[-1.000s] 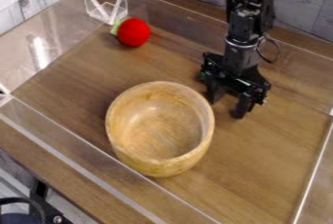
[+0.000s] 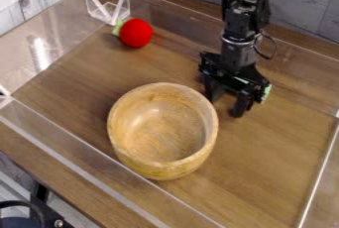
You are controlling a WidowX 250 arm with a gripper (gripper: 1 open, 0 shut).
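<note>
A black robot arm comes down from the top of the view to a dark gripper (image 2: 233, 91) low over the right-middle of the wooden surface. Behind the gripper a small pale green object (image 2: 265, 91) shows in part; whether it is held cannot be seen. A large wooden bowl (image 2: 165, 131) sits just left and in front of the gripper. A red round object (image 2: 135, 33) with a pale green end lies at the back left.
The wooden table (image 2: 79, 83) is clear on the left and at the front right. A clear plastic stand (image 2: 109, 4) stands at the back left edge. Rails border the table.
The gripper has shifted very slightly, with a little more of the pale green object showing behind it. The bowl and red object are unmoved.
</note>
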